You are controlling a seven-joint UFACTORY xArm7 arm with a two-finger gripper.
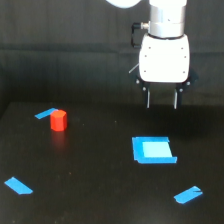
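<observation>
A small red block (59, 120) stands on the dark table at the left. Toward the right lies a pale square (156, 149) bordered with blue tape. High above and behind that square is my gripper (162, 104), its two thin fingers pointing down and set wide apart. No object shows between them. The red block is well to the left of the gripper and apart from it.
Strips of blue tape mark the table near the block (45, 113), at the front left (18, 186) and at the front right (188, 195). A dark curtain (60, 55) hangs behind. The table's middle is clear.
</observation>
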